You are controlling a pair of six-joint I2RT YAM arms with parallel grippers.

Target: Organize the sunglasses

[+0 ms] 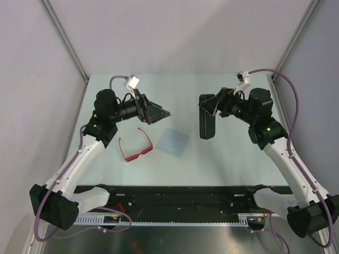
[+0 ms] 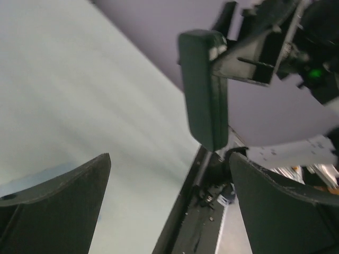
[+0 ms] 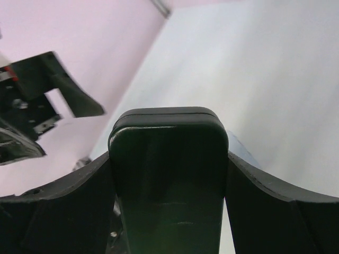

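My right gripper (image 1: 217, 103) holds a dark green glasses case (image 1: 207, 123) in the air over the right middle of the table; the case (image 3: 168, 180) fills its fingers in the right wrist view. My left gripper (image 1: 159, 111) hangs open and empty in the upper middle, facing the case (image 2: 204, 87), which appears ahead of it in the left wrist view. Red sunglasses (image 1: 140, 154) lie unfolded at the front left, and a blue-grey cloth (image 1: 172, 143) lies flat beside them at the centre.
The white table (image 1: 159, 90) is clear at the back and right front. Walls enclose it behind and at both sides, and a dark strip runs along its front edge.
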